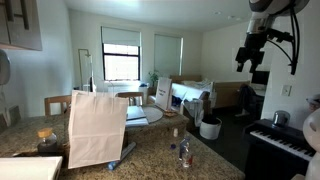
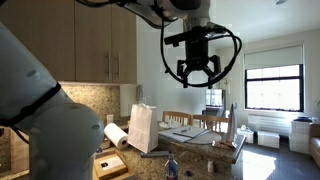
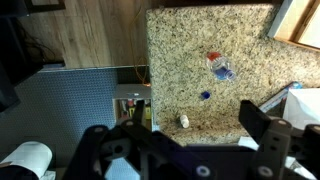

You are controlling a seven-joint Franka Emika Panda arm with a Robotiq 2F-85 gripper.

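Observation:
My gripper (image 2: 199,76) hangs high above the speckled countertop (image 3: 180,75), its fingers spread and nothing between them. In exterior view 1 it shows small and dark near the upper right, well clear of everything on the counter. A small clear bottle (image 3: 219,66) with a red part and some blue stands on the counter; exterior view 1 shows the bottle (image 1: 188,158) near the front. Close to it in the wrist view are a small blue round thing (image 3: 206,95) and a small pale object (image 3: 184,121). A tall white paper bag (image 1: 97,130) stands upright at the left.
A long dark object (image 1: 124,155) lies beside the bag. Left of the bag stand a jar with an orange lid (image 1: 46,135) and, nearer the front, a wooden tray (image 2: 110,165). A black keyboard (image 1: 280,140) is at the right. Mostly bare countertop surrounds the bottle.

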